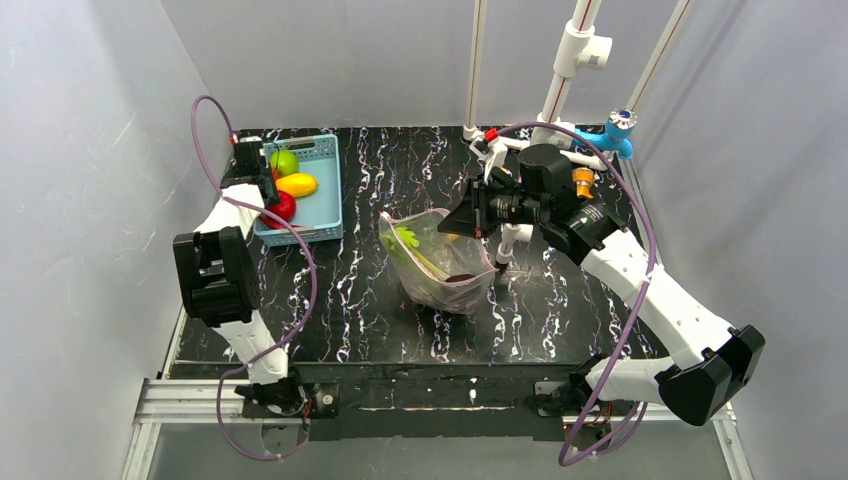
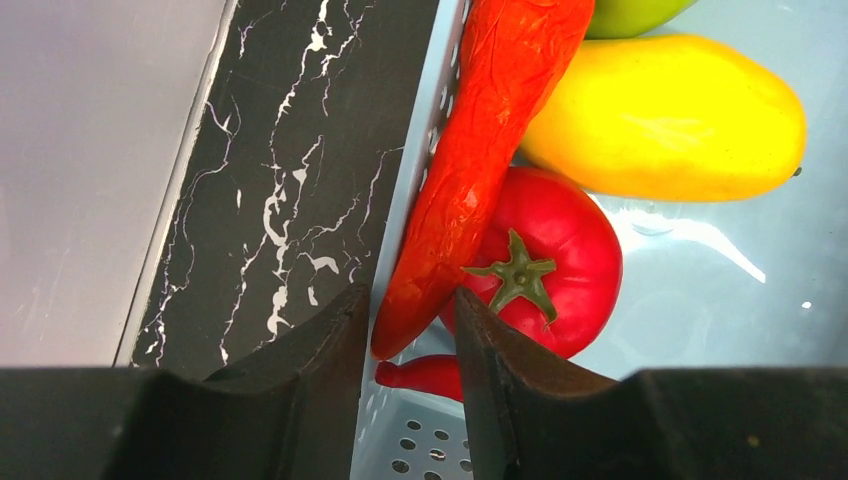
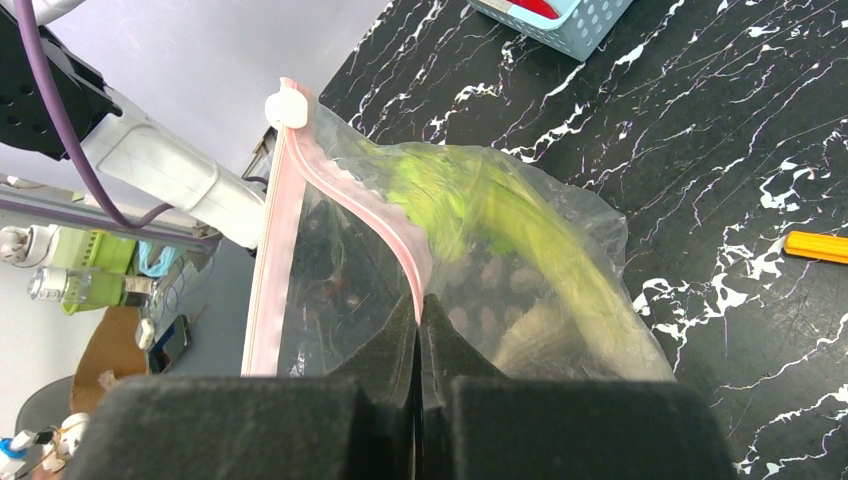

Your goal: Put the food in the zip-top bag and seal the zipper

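Observation:
In the left wrist view, a long wrinkled red food item (image 2: 470,160) lies along the blue basket's (image 2: 408,190) side wall. My left gripper is open, its fingertips either side of the item's lower end. Beside it are a tomato (image 2: 570,255), a yellow fruit (image 2: 670,120), a green fruit (image 2: 630,12) and a small red pepper (image 2: 425,376). The clear zip bag (image 1: 432,285) stands gaping on the counter, with leafy green stalks (image 1: 428,262) and a dark item (image 1: 460,278) inside. Its pink zipper rim (image 3: 375,215) is pinched in my right gripper, which is shut.
Between basket and bag the dark marbled counter (image 1: 350,290) is free. White pipes and a blue tap (image 1: 610,138) stand at the back right. A yellow-orange object (image 3: 818,247) lies at the right edge of the right wrist view.

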